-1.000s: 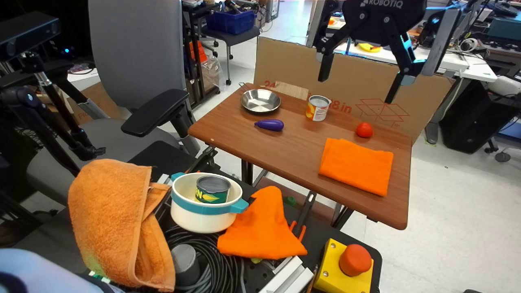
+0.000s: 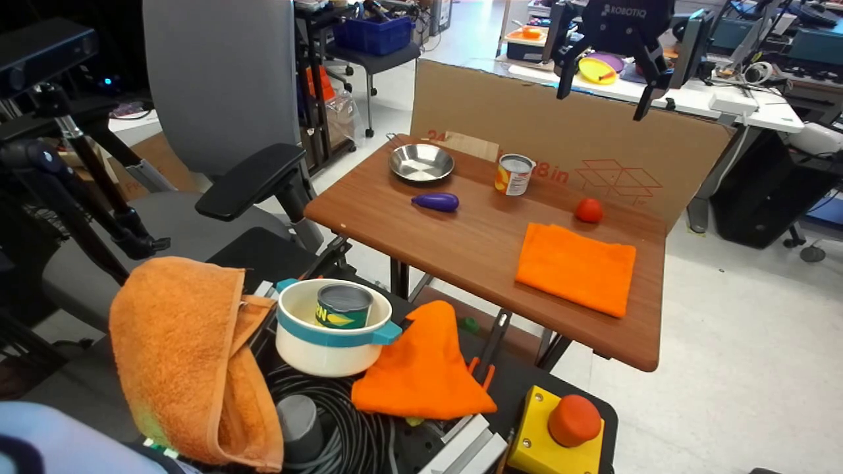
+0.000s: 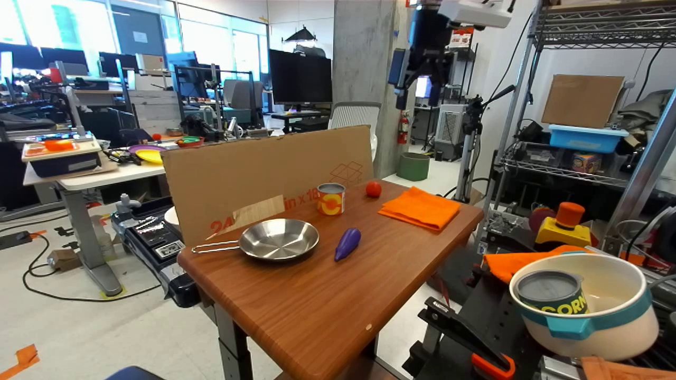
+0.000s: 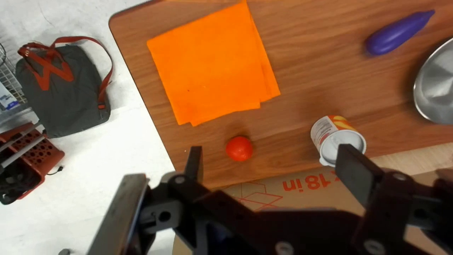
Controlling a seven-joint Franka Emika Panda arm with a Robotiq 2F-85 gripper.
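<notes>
My gripper (image 2: 600, 103) is open and empty, high above the table toward the cardboard; its spread fingers also show along the bottom of the wrist view. In that view, a red tomato (image 4: 239, 148) and a can with an orange-and-white label (image 4: 338, 140) lie below and beyond the gap. A folded orange cloth (image 2: 577, 268) lies flat near the table's right end. A purple eggplant (image 3: 348, 244) rests near the middle. The steel pan (image 3: 279, 239) sits at the other end, its wire handle pointing toward the cardboard side. Nothing touches my fingers.
An upright cardboard sheet (image 2: 466, 103) borders the table's far side. Bare wood (image 3: 285, 304) spreads in front of the pan and eggplant. Off the table, a cream pot (image 2: 316, 347) holds a corn can, beside an orange cloth (image 2: 427, 371) and a red-topped yellow button box (image 2: 553, 442).
My gripper has moved farther back, appearing smaller in exterior view 1. It was open before as well. The things on the table stay in place.
</notes>
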